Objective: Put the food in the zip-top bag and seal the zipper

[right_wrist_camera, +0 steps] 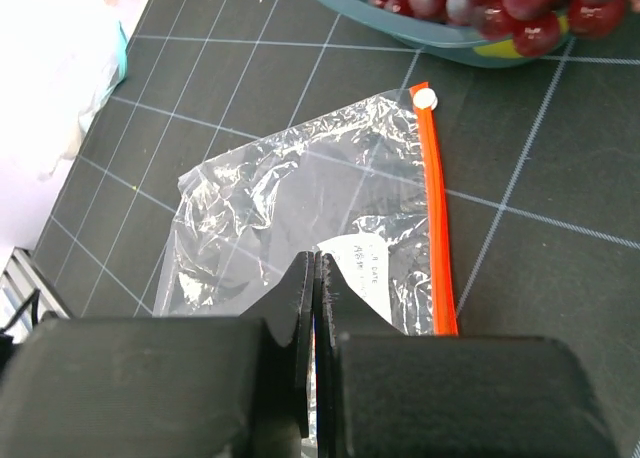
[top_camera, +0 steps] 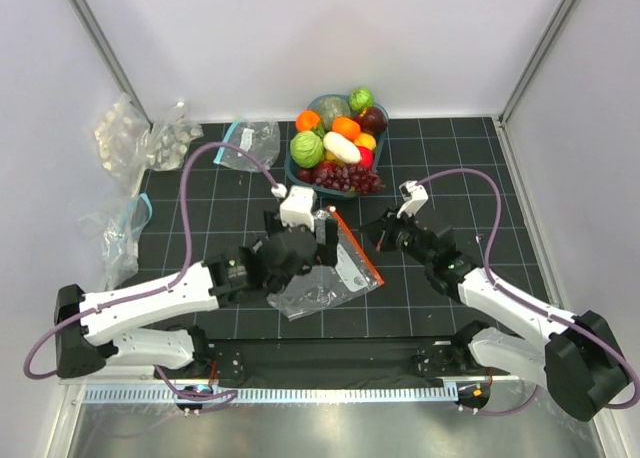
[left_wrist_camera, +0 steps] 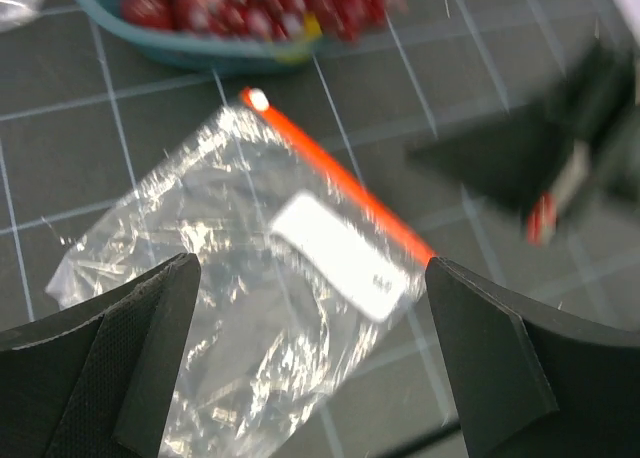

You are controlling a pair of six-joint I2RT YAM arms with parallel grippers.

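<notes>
A clear zip top bag (top_camera: 325, 283) with an orange zipper edge (left_wrist_camera: 345, 183) lies flat and looks empty on the dark grid mat. Its white label (left_wrist_camera: 340, 255) faces up, and a white slider (right_wrist_camera: 425, 99) sits at the zipper's far end. Over the bag hovers my left gripper, its fingers wide apart and empty. To the right of the zipper edge stands my right gripper, fingertips together, with nothing visible between them. The food, a heap of fruit and vegetables with red grapes (top_camera: 345, 177) in front, fills a blue basket (top_camera: 291, 170).
Another clear bag with a blue zipper (top_camera: 262, 148) lies flat left of the basket. Several bags, some with pale contents (top_camera: 172, 140), line the left wall. Bare mat (top_camera: 450, 168) stretches right of the basket.
</notes>
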